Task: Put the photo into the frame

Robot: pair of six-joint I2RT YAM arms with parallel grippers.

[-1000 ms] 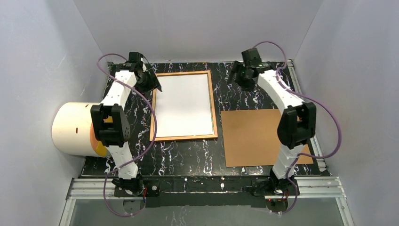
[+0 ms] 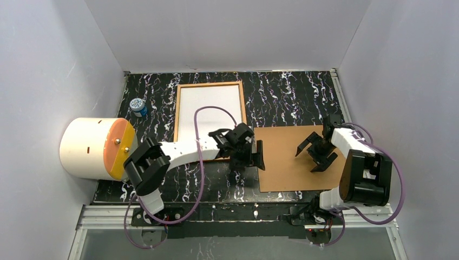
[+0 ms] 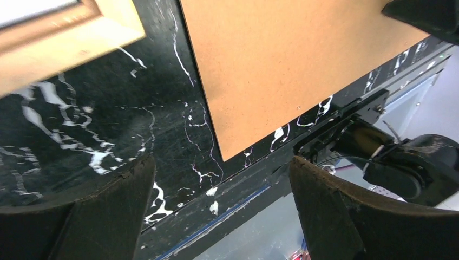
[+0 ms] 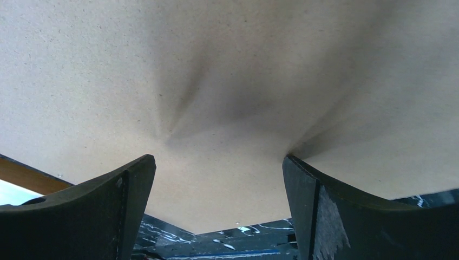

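Note:
A thin wooden frame (image 2: 244, 108) with a white panel (image 2: 205, 103) inside it lies left of centre. To its right is a flat brown sheet (image 2: 279, 162), flush on the table; I cannot tell whether it is the photo or a backing board. My left gripper hovers by that sheet's left edge, fingers apart, nothing between them. Over the sheet's right part, close above its surface, my right gripper is open and empty, pointing down. The left arm covers the frame's lower right part in the top view.
A small blue jar (image 2: 138, 107) stands at the back left. A large cream and orange cylinder (image 2: 89, 149) lies at the left wall. Bare black marbled table shows behind the brown sheet and in front of the frame.
From the back left, my left arm has swung across the frame to the sheet's left edge. My right arm has come forward from the back and down over the sheet's right part.

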